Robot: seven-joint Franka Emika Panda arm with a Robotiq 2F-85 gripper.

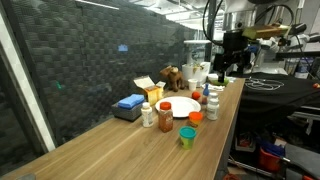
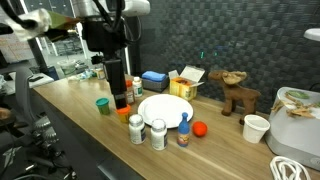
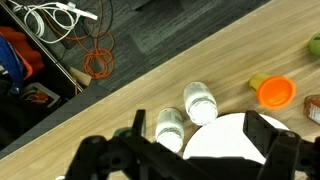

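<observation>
My gripper stands open above the table, with its dark fingers (image 3: 264, 134) spread wide in the wrist view and nothing held. Below it are two white-capped bottles (image 3: 200, 103) and part of the white plate (image 3: 222, 135). An orange cup (image 3: 272, 91) lies to the right of the bottles in that view. In exterior view 2 the gripper (image 2: 120, 85) hangs over the near table edge, hiding part of what lies behind. The same bottles (image 2: 158, 134) stand upright near that edge, beside a blue bottle (image 2: 183, 130).
A teal cup (image 1: 187, 137), a brown jar (image 1: 166, 116), a blue item on a dark box (image 1: 130, 106) and an open yellow carton (image 1: 152, 91) occupy the table. A toy moose (image 2: 234, 92) and white mug (image 2: 255, 128) stand farther along. The wooden table's near-left stretch (image 1: 95, 152) is bare.
</observation>
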